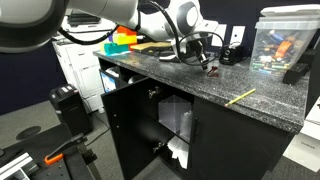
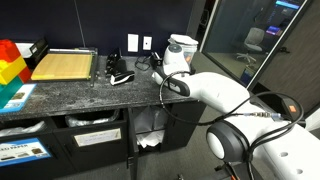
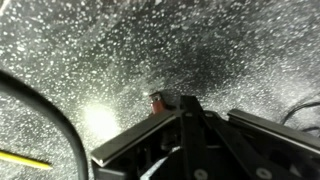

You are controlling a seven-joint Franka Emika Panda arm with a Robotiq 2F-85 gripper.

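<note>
My gripper points down over the speckled dark countertop (image 3: 230, 40), its fingers together and nothing showing between them. Just beside the fingertips in the wrist view is a small reddish-brown object (image 3: 157, 103), partly hidden by the gripper. In exterior view 1 the same small dark object (image 1: 212, 71) sits on the counter close to the gripper (image 1: 207, 66). A yellow pencil-like stick (image 1: 241, 97) lies apart on the counter, nearer the front edge.
A clear bin of colourful items (image 1: 283, 45) stands at the back right. Black cables lie near the wall. Below the counter a cabinet door (image 1: 133, 125) hangs open. A wooden board (image 2: 63, 65) and colourful blocks (image 2: 12, 65) occupy the far end.
</note>
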